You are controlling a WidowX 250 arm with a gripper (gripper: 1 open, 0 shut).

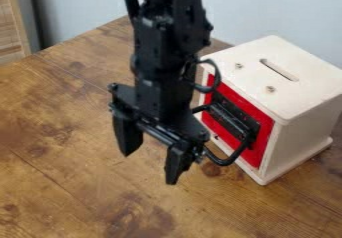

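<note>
A black gripper [152, 150] hangs over the wooden table, left of and in front of a pale wooden box [287, 92]. Its two fingers point down and stand well apart, with nothing visible between them. The box has a slot on top and a red front panel [214, 136] carrying a black fitting. The arm and its cables hide part of that panel.
Bare wooden tabletop [60, 152] fills the left and foreground. A pale wall [254, 12] rises behind the table, and a wooden panel edge shows at the top left.
</note>
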